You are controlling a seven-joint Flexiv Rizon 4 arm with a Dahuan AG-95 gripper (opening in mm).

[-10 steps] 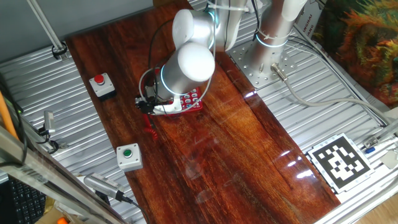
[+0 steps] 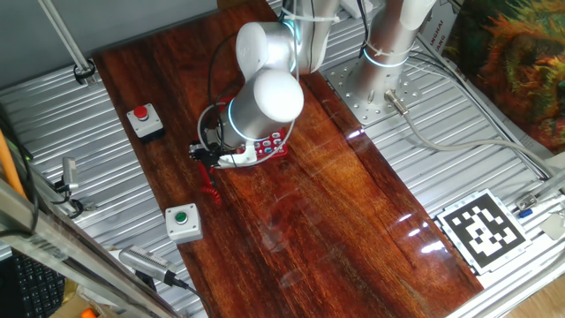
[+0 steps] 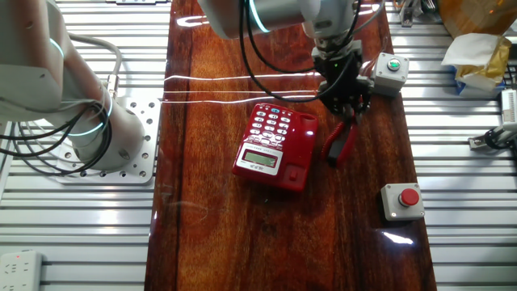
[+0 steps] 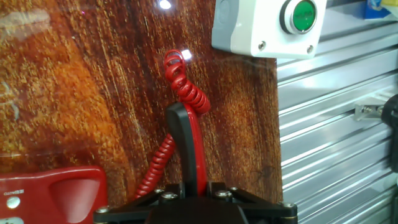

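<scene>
A red telephone base (image 3: 283, 145) with white keys and a small display lies on the wooden table, its cradle empty. Its red and black handset (image 3: 342, 145) is off the base, on the side toward the button boxes. In the wrist view the handset (image 4: 193, 143) runs up from between the fingers, seen nearly edge-on. My gripper is shut on it, and the gripped end is hidden by the fingers. The coiled red cord (image 4: 163, 158) trails beside the handset. Whether the handset touches the table is hard to tell.
A box with a green button (image 2: 183, 221) and one with a red button (image 2: 144, 120) stand along the table's edge, either side of the gripper. Much of the wooden table (image 2: 327, 238) is bare. A marker board (image 2: 482, 231) lies off its far corner.
Over the last second the arm has shifted slightly left in exterior view 1, and the red cord by the gripper has moved left and down with it. Base and button boxes stay put.
</scene>
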